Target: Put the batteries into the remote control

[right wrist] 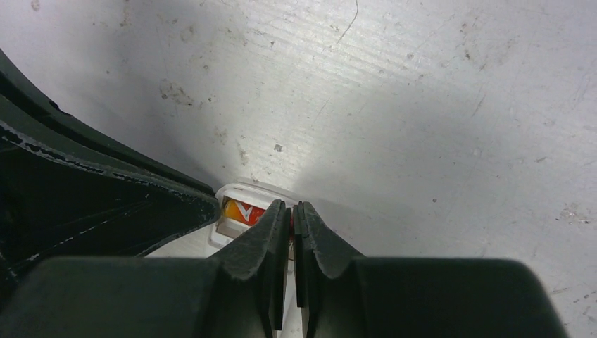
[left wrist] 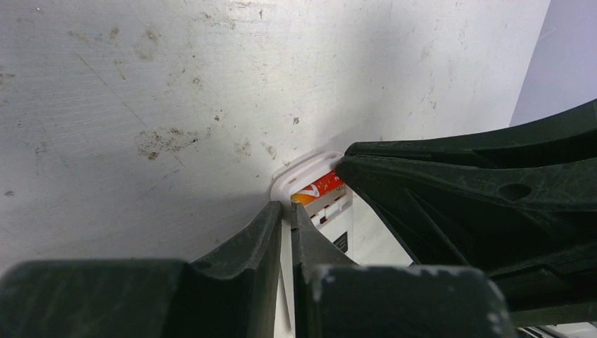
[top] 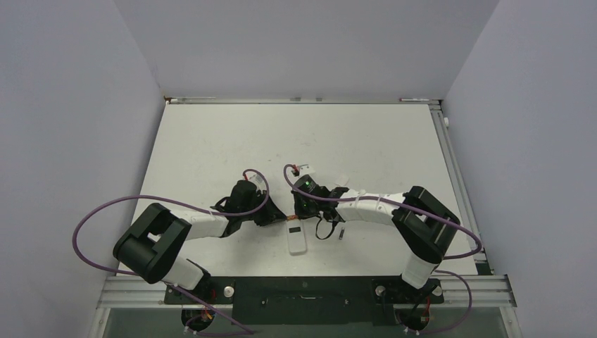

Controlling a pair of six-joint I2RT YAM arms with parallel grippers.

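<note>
The white remote control (top: 297,243) lies on the table, its open battery compartment at the far end. An orange-and-red battery (left wrist: 321,187) lies across that compartment, below the far rim. In the left wrist view, my left gripper is shut on the remote's left edge at the compartment corner. Above the battery's right part, my right gripper is shut with a narrow slit between its fingers, where the battery's red shows; the fingers hide the end of the battery there. Full seating of the battery cannot be made out.
A small dark object (top: 341,234), perhaps another battery, lies right of the remote under the right arm. A white piece (top: 342,180) lies partly hidden behind that arm. The far half of the table (top: 296,130) is free.
</note>
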